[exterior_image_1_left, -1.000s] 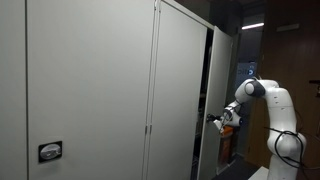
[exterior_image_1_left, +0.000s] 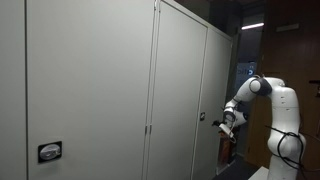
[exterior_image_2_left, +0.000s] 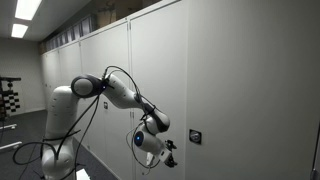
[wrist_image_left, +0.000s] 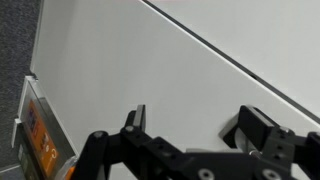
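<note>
A tall pale cabinet door (exterior_image_1_left: 216, 80) stands at the far end of the cabinet row in exterior view 1, nearly flush with its neighbour. Its edge shows only as a thin dark line. My gripper (exterior_image_1_left: 217, 126) is close to that door's face, beside a small dark handle (exterior_image_1_left: 202, 116). From the other side, my gripper (exterior_image_2_left: 170, 156) hangs low before the cabinet fronts, left of a dark handle (exterior_image_2_left: 195, 136). In the wrist view the gripper is open, facing the white panel (wrist_image_left: 130, 60). A dark fitting (wrist_image_left: 230, 131) is partly hidden by the right finger.
A dark seam (wrist_image_left: 225, 55) runs diagonally between panels. An orange object (wrist_image_left: 42, 138) lies at the lower left of the wrist view, beside grey floor (wrist_image_left: 15, 50). Another cabinet latch (exterior_image_1_left: 49, 151) is on the near door, and a wooden wall (exterior_image_1_left: 290, 60) rises behind the arm.
The far door has swung inward toward the cabinet, and the dark gap at its edge has narrowed to a line. My gripper has moved along with it, staying close.
</note>
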